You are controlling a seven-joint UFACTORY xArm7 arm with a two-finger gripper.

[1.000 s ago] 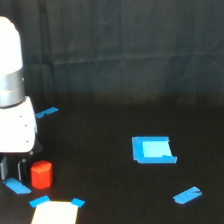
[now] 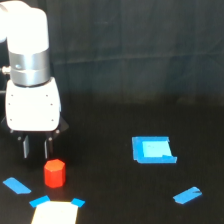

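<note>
My gripper (image 2: 37, 146) hangs at the left of the camera view below the white arm, its two dark fingers apart with nothing visible between them. A red hexagonal block (image 2: 54, 173) rests on the black table just below and right of the fingers.
A light square outlined in blue tape (image 2: 138, 150) lies at center right. A pale square (image 2: 55, 214) with blue tape corners is at the bottom edge. Loose tape strips (image 2: 186, 195) mark the table, which is otherwise clear at right.
The arm has moved right and up from the far left, and the red block now sits slightly to the right of where it was.
</note>
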